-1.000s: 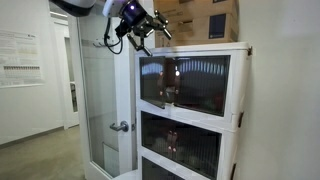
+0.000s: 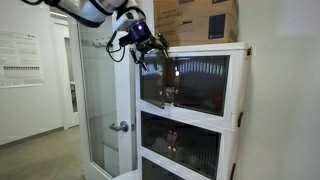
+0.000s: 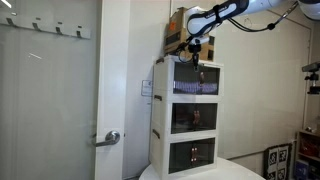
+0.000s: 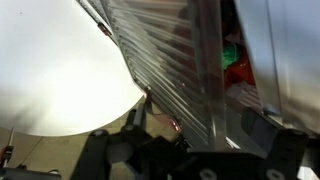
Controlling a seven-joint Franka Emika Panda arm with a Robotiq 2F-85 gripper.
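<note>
A white cabinet (image 2: 243, 80) with dark ribbed see-through doors stands in three tiers. Its top left door (image 2: 152, 82) is swung partly outward, while the top right door (image 2: 203, 84) looks closed. My gripper (image 2: 155, 57) points down at the top of the ajar door. In the wrist view the fingers (image 4: 140, 115) are spread apart, with the edge of the ribbed door (image 4: 213, 90) running between them. Whether either finger touches the door, I cannot tell. Red and green items (image 4: 238, 68) show inside the cabinet through the gap.
Cardboard boxes (image 2: 205, 22) are stacked on the cabinet, close behind the gripper. A glass-panelled room door with a metal handle (image 2: 120, 126) stands to the left. The cabinet rests on a round white table (image 3: 225, 170).
Over the last second my gripper has come down and slightly right, from above the ajar door to its top edge. The cabinet doors look unmoved.
</note>
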